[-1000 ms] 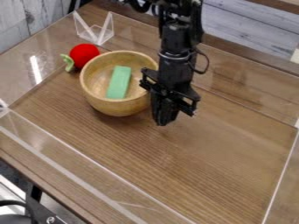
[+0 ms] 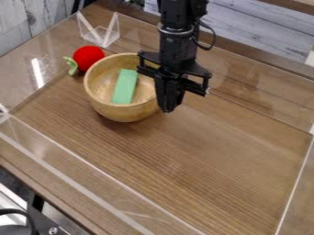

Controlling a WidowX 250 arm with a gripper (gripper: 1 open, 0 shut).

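My black gripper (image 2: 167,99) hangs down at the right rim of a tan wooden bowl (image 2: 108,105), shut, with nothing visible between its fingers. A green block (image 2: 124,86) lies inside the bowl. A red object with a green top (image 2: 88,57), like a strawberry or tomato, sits on the table just outside the bowl at the upper left.
A clear, angular object (image 2: 103,27), perhaps a wire or plastic stand, stands at the back left. The wooden table (image 2: 208,165) is clear to the right and in front. A black cable or object lies at the lower left edge.
The arm has moved up and back a little, away from the front of the table, and turned slightly. The bowl and objects look unmoved.
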